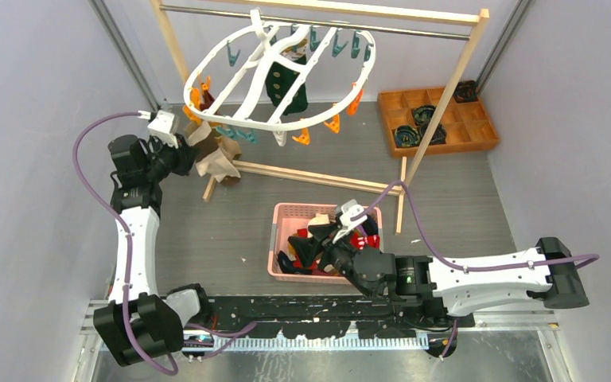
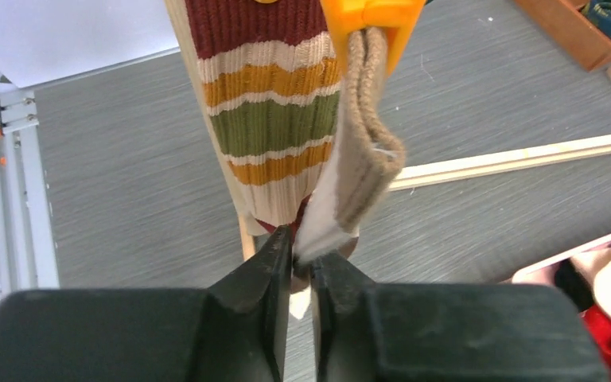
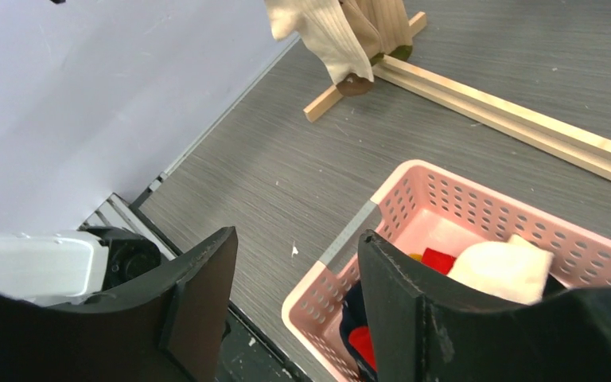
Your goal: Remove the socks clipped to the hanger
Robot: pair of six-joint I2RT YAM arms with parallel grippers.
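Socks hang from the white clip hanger point(image 1: 278, 119): a green one point(image 1: 285, 83) and, at the left, beige and striped socks point(image 1: 211, 151). In the left wrist view, a striped sock point(image 2: 266, 119) and a beige sock point(image 2: 362, 159) under an orange clip hang down to my left gripper, whose fingers are at the beige fabric; whether they grip it is unclear. My right gripper is open and empty, over the pink basket point(image 3: 485, 203) of socks.
A wooden frame point(image 1: 450, 95) carries the hanger's rod. An orange compartment tray point(image 1: 469, 127) stands at the back right. Pale walls close both sides; floor beams point(image 1: 310, 175) lie behind the basket.
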